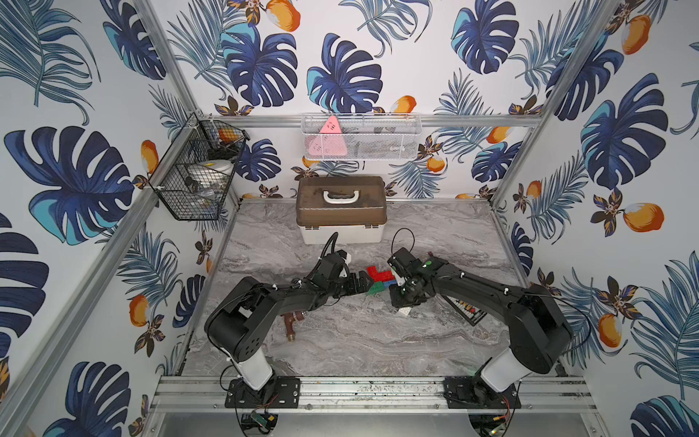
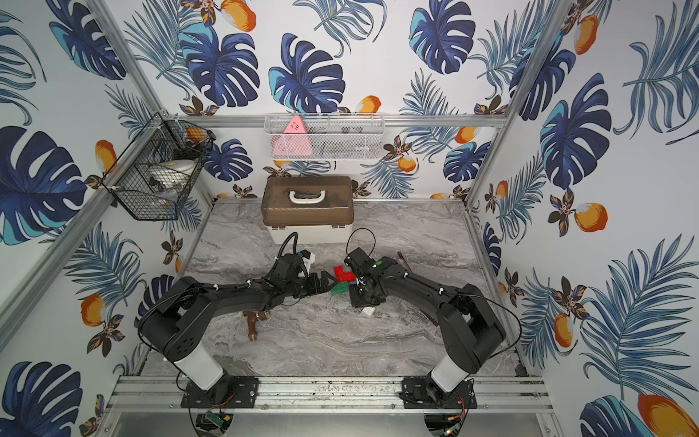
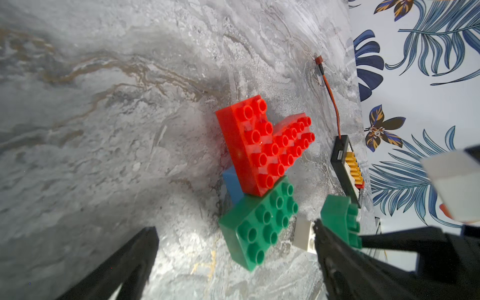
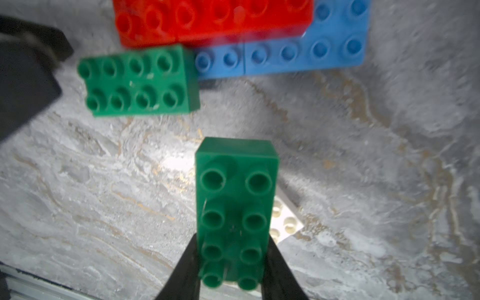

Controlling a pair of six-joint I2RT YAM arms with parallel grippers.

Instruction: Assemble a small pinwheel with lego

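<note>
Red bricks rest on blue bricks, with a green brick beside them on the marble table. My left gripper is open just left of this cluster, nothing between its fingers. My right gripper is shut on a second green brick, held above the table below the cluster in the right wrist view. A white brick lies partly hidden beneath it.
A brown toolbox stands at the back. A black tray with small pieces and a red cable lies to the right. Brown objects lie by the left arm.
</note>
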